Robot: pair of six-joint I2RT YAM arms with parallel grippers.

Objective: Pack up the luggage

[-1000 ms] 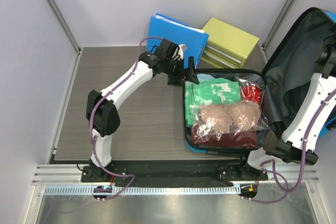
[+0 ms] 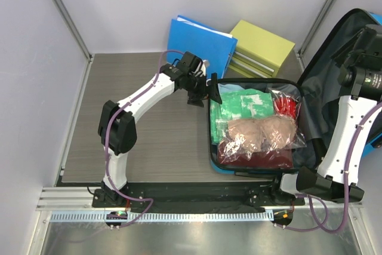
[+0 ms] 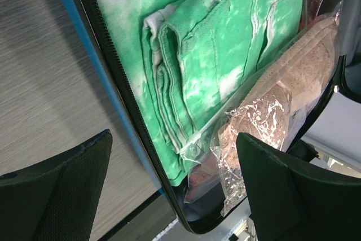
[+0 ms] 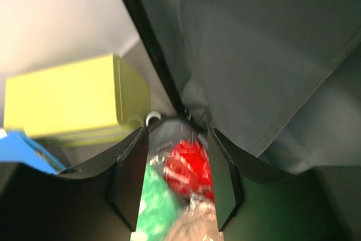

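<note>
The suitcase [image 2: 213, 147] lies open, packed with green tie-dye clothing [image 2: 245, 103], a red bagged item [image 2: 285, 106], bagged tan items [image 2: 262, 132] and a dark red item [image 2: 256, 158]. My left gripper [image 2: 206, 94] hangs open above its left rim; in the left wrist view the clothing lies beyond its empty fingers. My right gripper is high at the raised lid [image 4: 271, 66], fingers apart with nothing seen between them, the suitcase contents below.
A blue folder [image 2: 197, 46] and yellow boxes [image 2: 262, 46] stand at the back. The wooden surface [image 2: 149, 153] left of the suitcase is clear.
My right arm has moved somewhat leftward and toward the front at the lid. My left gripper has shifted slightly toward the front. The suitcase contents look unchanged.
</note>
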